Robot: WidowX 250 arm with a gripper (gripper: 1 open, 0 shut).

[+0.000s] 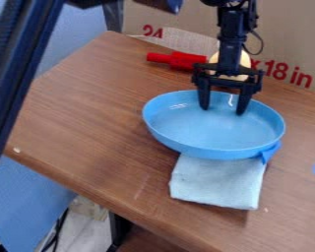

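A blue oval pan [200, 133] lies on the wooden table, overlapping a pale folded cloth [216, 182] that has a blue object at its right corner. The black gripper [223, 100] is over the pan's back part, its fingers down inside it; whether they hold anything cannot be told. A yellowish egg-shaped object [230, 56] is mostly hidden behind the gripper.
A red object [173, 58] lies at the back, before a cardboard wall [289, 44]. The table's left is clear [82, 108], ending at a blue surface. A dark bar crosses the upper left.
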